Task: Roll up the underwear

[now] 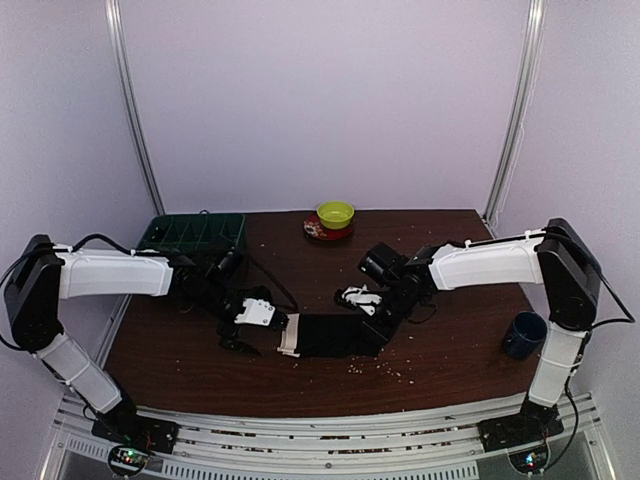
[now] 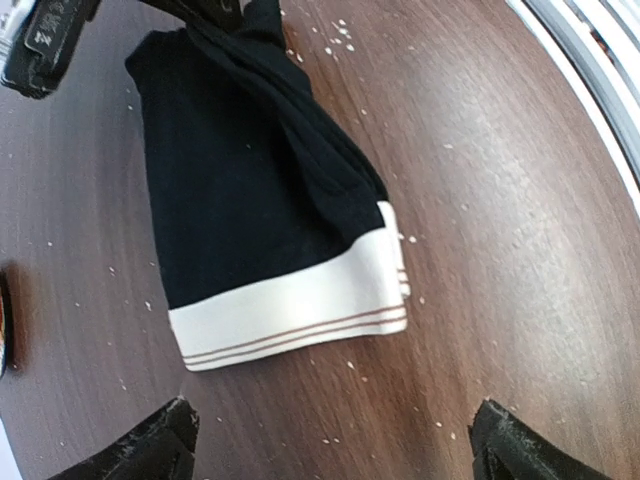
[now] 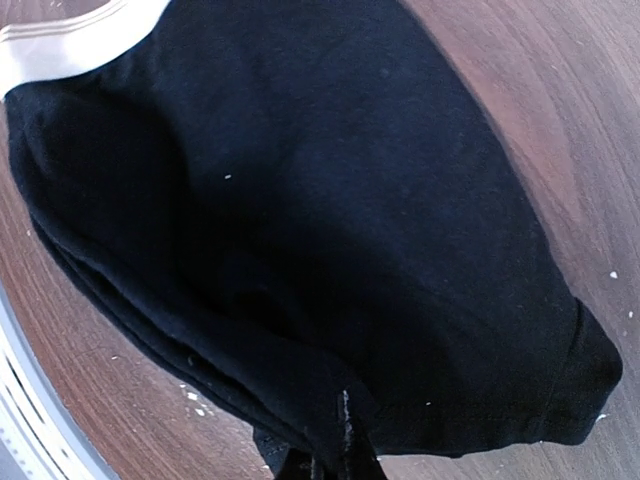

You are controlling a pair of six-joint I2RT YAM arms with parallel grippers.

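Black underwear (image 1: pixel 330 336) with a white waistband (image 2: pixel 300 310) lies laid out on the dark table, the waistband toward the left. My left gripper stands open just off the waistband, with only bare table between its fingers. At the opposite end, my right gripper is shut on the underwear; a fold of black cloth (image 3: pixel 330 400) along one long side runs into its fingertips. In the top view the right arm hides that end of the cloth.
White crumbs (image 1: pixel 385 370) are scattered in front of the cloth. A green rack (image 1: pixel 190 228) stands at the back left, a lime bowl (image 1: pixel 335 214) on a red plate (image 1: pixel 316 230) at the back, and a blue mug (image 1: pixel 524 336) at the right edge. The front of the table is scattered with crumbs.
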